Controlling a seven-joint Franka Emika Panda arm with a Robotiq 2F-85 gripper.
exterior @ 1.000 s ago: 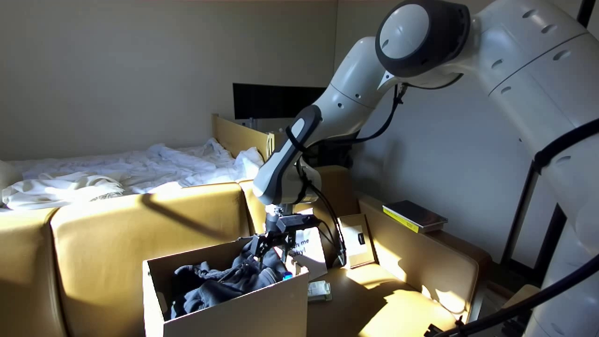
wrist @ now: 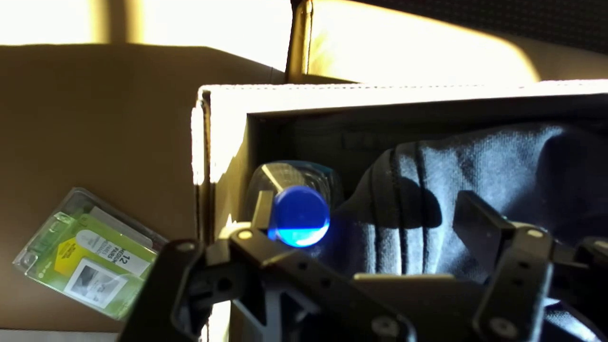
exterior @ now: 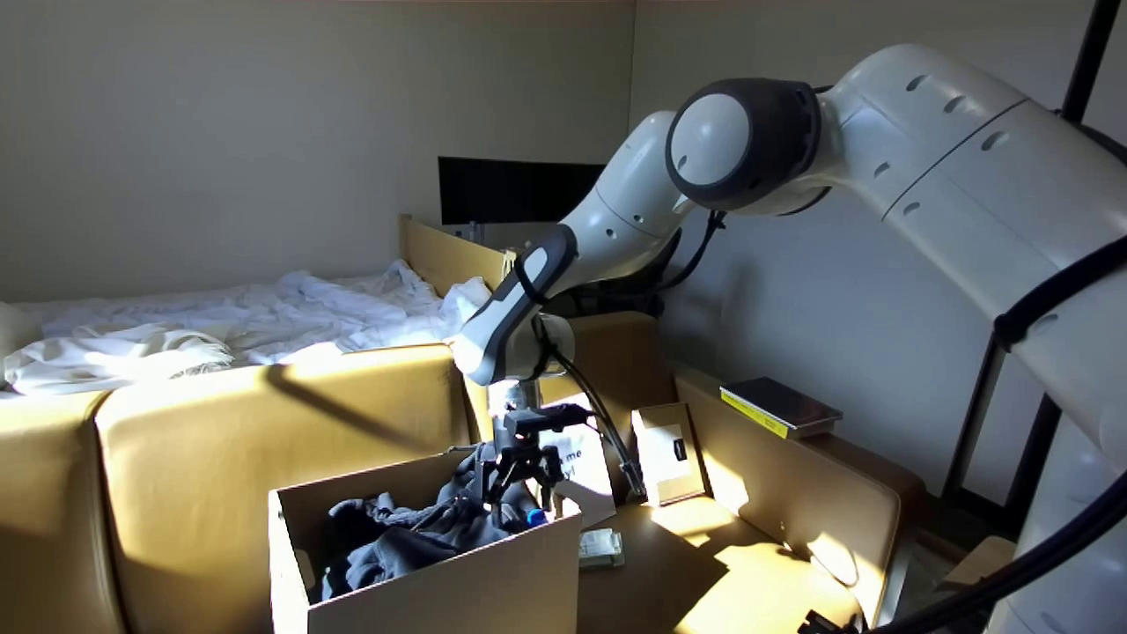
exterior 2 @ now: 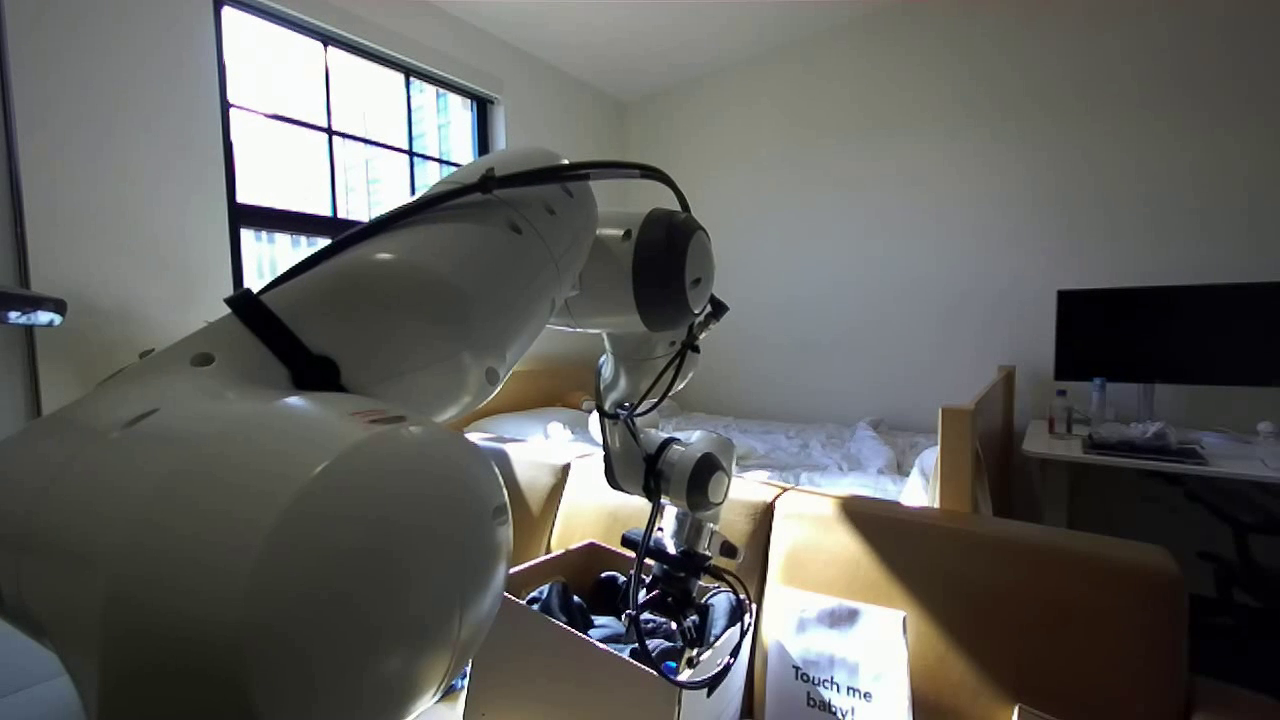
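A clear bottle with a blue cap [wrist: 300, 216] stands in the corner of a cardboard box [wrist: 228, 114], seen from above in the wrist view. Dark clothing [wrist: 473, 165] fills much of the box beside it. My gripper is open over that corner, one finger close by the cap and the other above the cloth. In exterior view 1 the gripper [exterior: 519, 497] reaches down inside the box's right end, and the blue cap [exterior: 536, 518] shows by its fingers. Whether a finger touches the bottle, I cannot tell.
On the couch beside the box lies a green package [wrist: 97, 256]. A white sign [exterior 2: 840, 660] leans on the couch back. Further right are a framed board [exterior: 668, 454] and a dark book [exterior: 782, 407] on the armrest. The box walls stand close around my gripper.
The arm has come lower and slightly to the left in exterior view 1, bringing my gripper deeper into the box. Box and clothing look unchanged.
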